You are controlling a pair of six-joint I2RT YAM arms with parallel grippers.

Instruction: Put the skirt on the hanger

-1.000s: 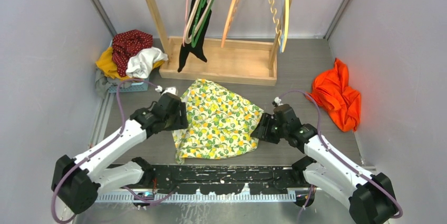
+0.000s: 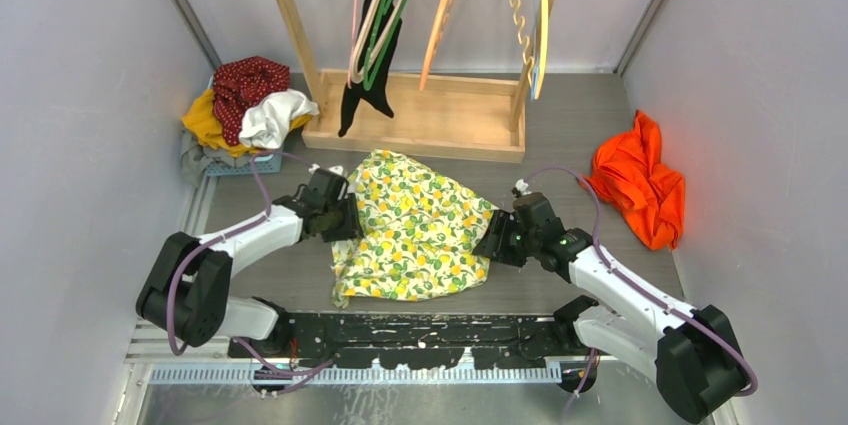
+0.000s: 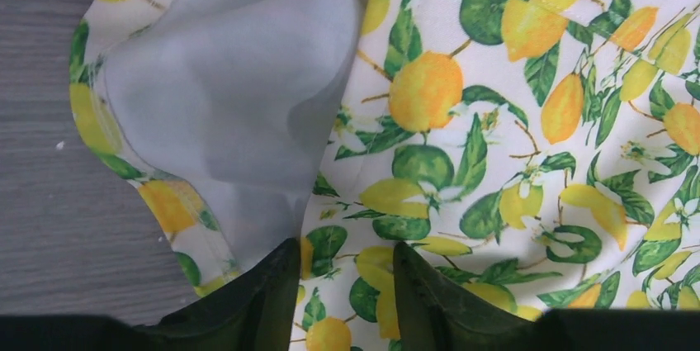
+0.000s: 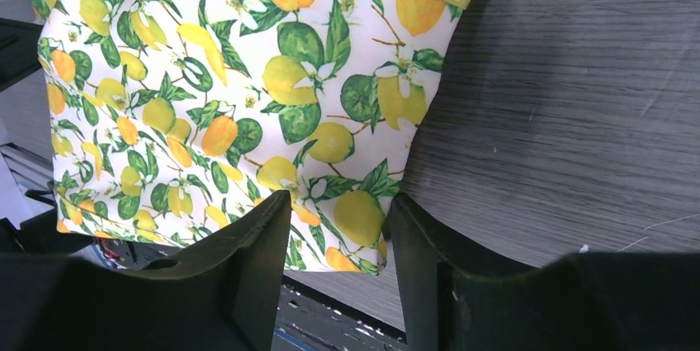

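The lemon-print skirt (image 2: pixel 415 230) lies spread on the grey floor between my two arms. My left gripper (image 2: pixel 358 217) is over its left edge; in the left wrist view the fingers (image 3: pixel 266 285) stand apart, with the edge of the upper layer (image 3: pixel 347 272) between them and the pale lining (image 3: pixel 223 120) folded open beyond. At the lower right corner, my right gripper (image 2: pixel 483 248) is open, its fingers (image 4: pixel 268 227) either side of the corner cloth without closing on it. Several hangers, among them a green hanger (image 2: pixel 405 15) and an orange hanger (image 2: pixel 440 20), hang from the rack.
The wooden rack base (image 2: pixel 450 152) stands just behind the skirt, and a black garment (image 2: pixel 376 75) hangs among the hangers. Clothes fill a blue basket (image 2: pixel 262 164) at the back left. Orange cloth (image 2: pixel 640 185) lies at the right, with bare floor before it.
The left gripper has moved down, and a little back and to the right, over the skirt's left edge, shifting the cloth there slightly. My right gripper has barely moved at the corner.
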